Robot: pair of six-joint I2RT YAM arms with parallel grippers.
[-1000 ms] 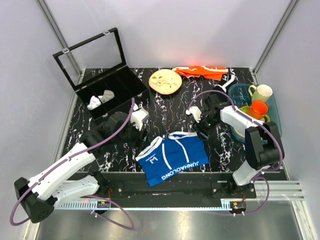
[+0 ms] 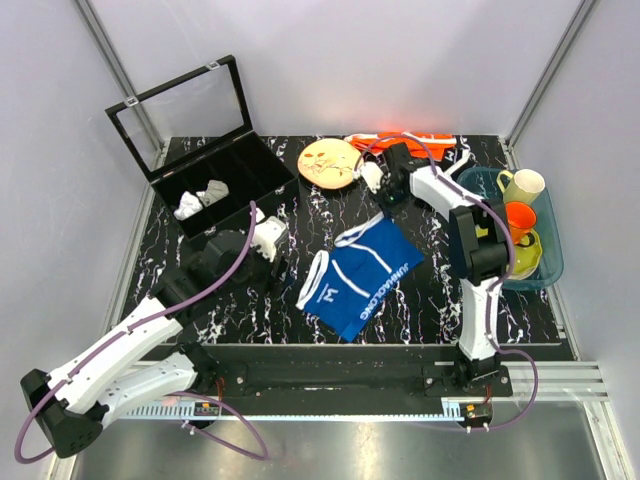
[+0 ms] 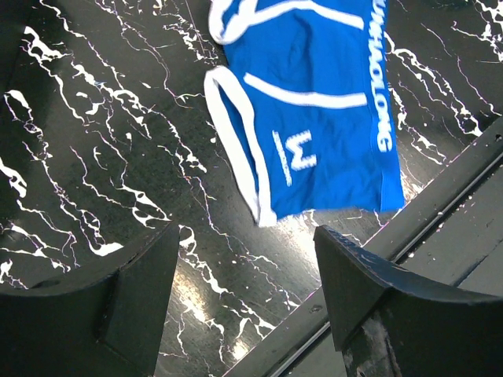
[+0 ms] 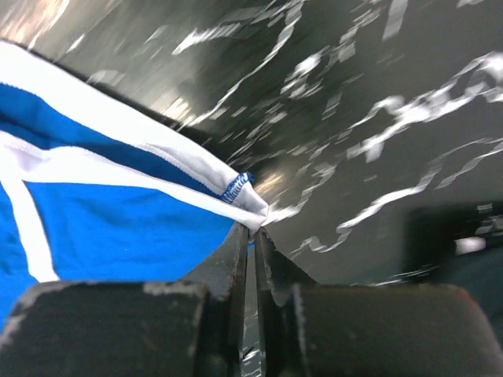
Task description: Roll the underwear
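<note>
Blue underwear [image 2: 355,280] with white leg trim and lettering lies flat, turned diagonally, in the table's middle. My right gripper [image 2: 385,200] is at its upper corner; in the right wrist view its fingertips [image 4: 251,236] pinch the white band's end at the blue stitching, nearly closed. My left gripper [image 2: 280,260] stands open left of the underwear; in the left wrist view its fingers [image 3: 126,298] frame bare marble below the cloth, nothing between them.
A black lidded box [image 2: 240,170] with white items is at back left, a plate [image 2: 329,162] and orange cloth [image 2: 420,140] at the back. A bin [image 2: 545,260] with cups is on the right. The table's front edge runs near the underwear.
My right gripper has moved up toward the back, pulling the underwear's right corner with it, so the cloth has shifted and turned. The left arm moved slightly earlier.
</note>
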